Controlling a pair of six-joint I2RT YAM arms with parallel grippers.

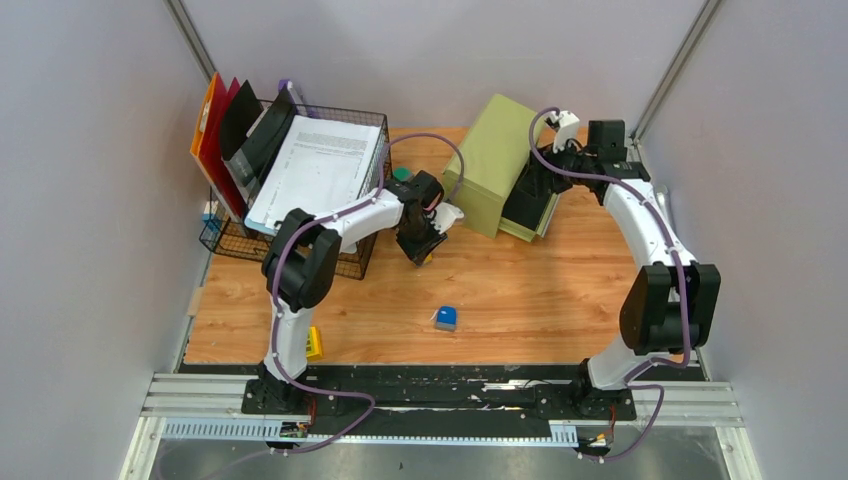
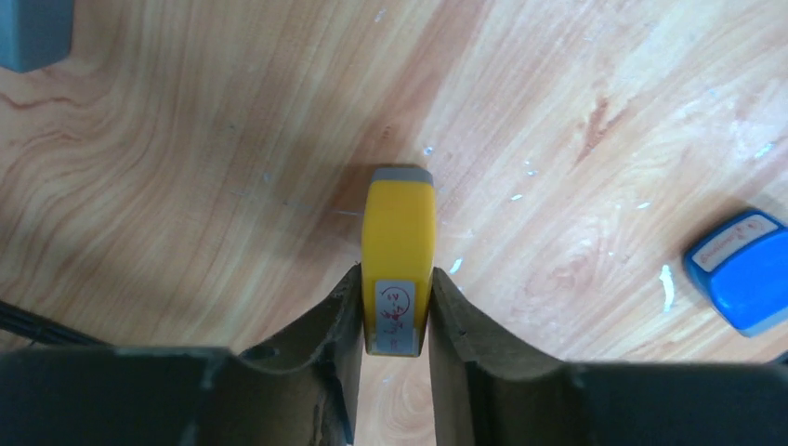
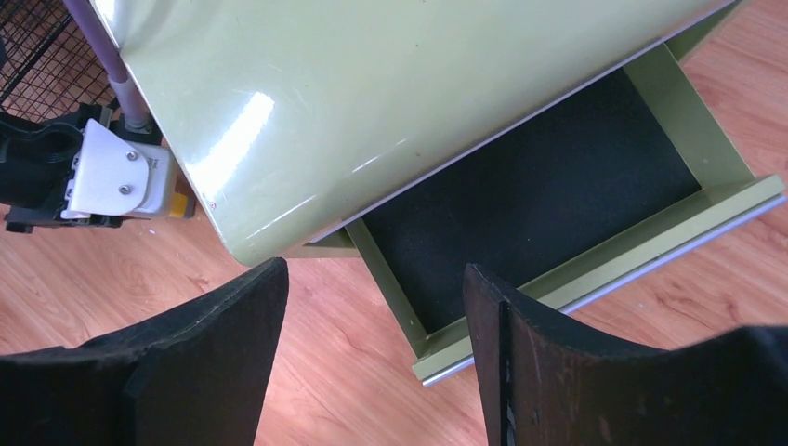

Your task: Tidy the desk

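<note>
A yellow eraser block (image 2: 398, 228) with a white label is pinched between the fingertips of my left gripper, just over the desk or touching it; I cannot tell which. The green cabinet (image 1: 487, 165) stands at the back right with its drawer (image 3: 544, 186) pulled out, black-bottomed and empty where visible. My right gripper is open over the drawer's front side, nothing between its fingers. A blue block (image 1: 446, 318) lies on the front middle of the desk. Behind the left arm, a green block (image 1: 402, 174) shows beside the basket.
A black wire basket (image 1: 352, 268) at the back left holds papers (image 1: 318, 165) and several folders (image 1: 215, 135). Partly behind the left arm lies a yellow calculator-like item (image 1: 314, 344). The desk's front right (image 1: 540, 320) is bare.
</note>
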